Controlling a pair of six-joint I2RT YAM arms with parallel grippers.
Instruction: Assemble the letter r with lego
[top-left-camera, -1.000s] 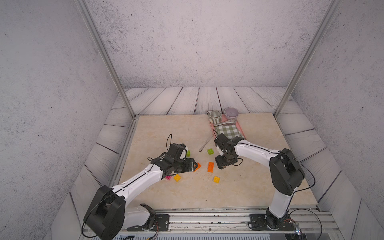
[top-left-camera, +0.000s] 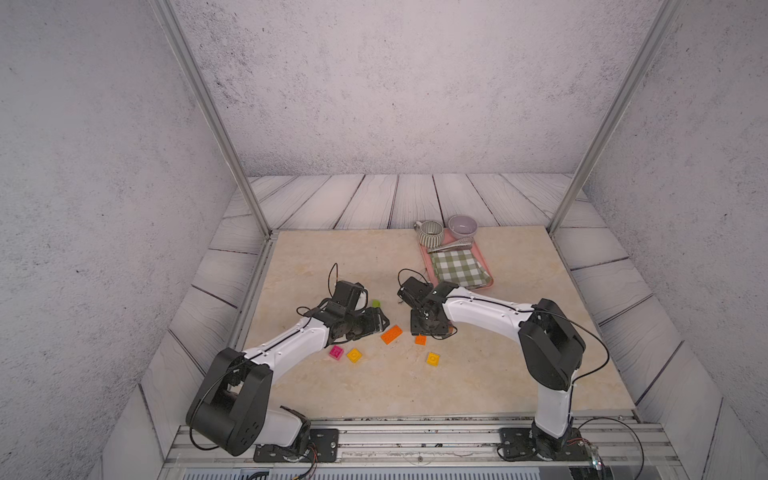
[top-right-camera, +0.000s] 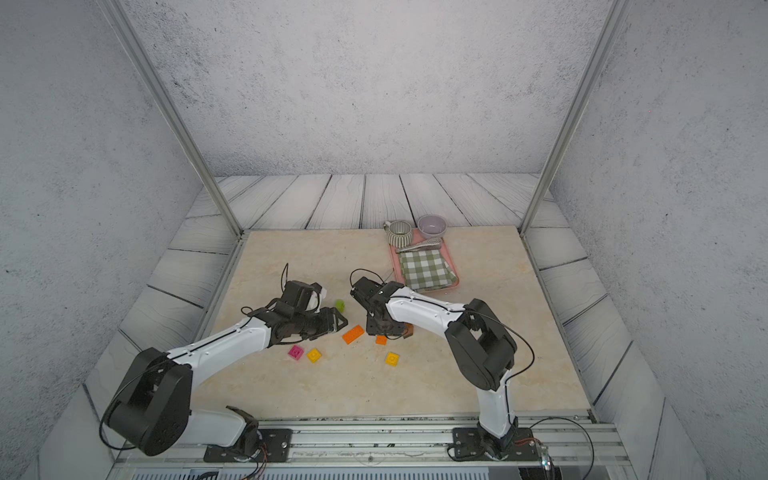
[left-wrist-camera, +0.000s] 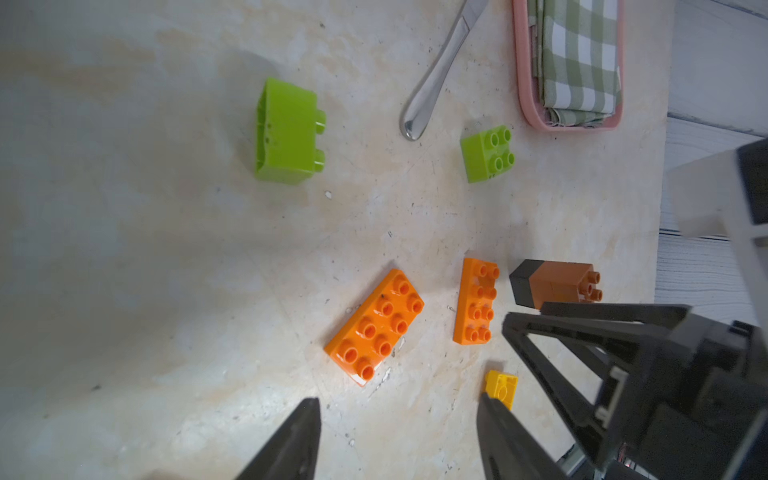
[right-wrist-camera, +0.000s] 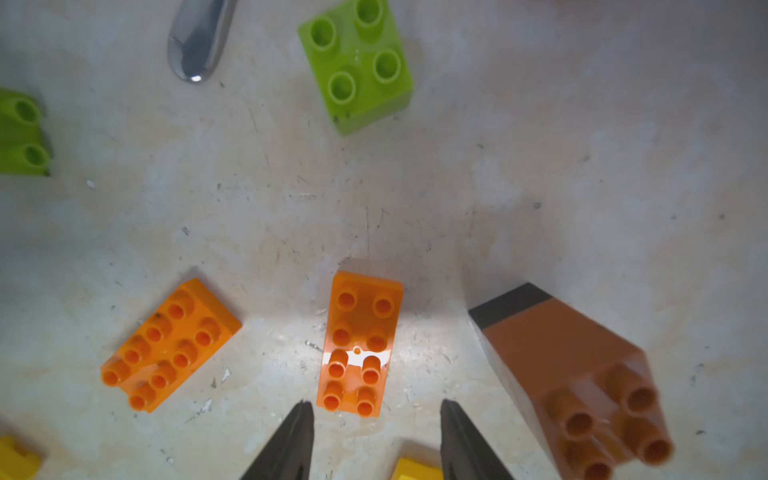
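In the left wrist view, an orange brick (left-wrist-camera: 373, 326) lies askew, another orange brick (left-wrist-camera: 473, 301) right of it, green bricks (left-wrist-camera: 285, 132) (left-wrist-camera: 485, 153) farther back, and a brown brick (left-wrist-camera: 561, 280) with a dark end at right. A yellow brick (left-wrist-camera: 501, 386) lies below. In the top left view, a pink brick (top-left-camera: 336, 353) lies at front left. My left gripper (top-left-camera: 379, 321) is over the table left of the orange bricks. My right gripper (top-left-camera: 424, 326) hangs above the right orange brick. Fingertips show apart in both wrist views, with nothing visible between; both grippers are open.
A pink tray (top-left-camera: 486, 268) with checked cloth, a striped mug (top-left-camera: 430, 236) and a purple bowl (top-left-camera: 462, 222) sits at back right. A metal utensil (left-wrist-camera: 432, 84) lies beside it. The back left of the table is clear.
My right gripper has moved left and toward the front, over the right orange brick. My left gripper has shifted slightly toward the back. The bricks show no clear movement.
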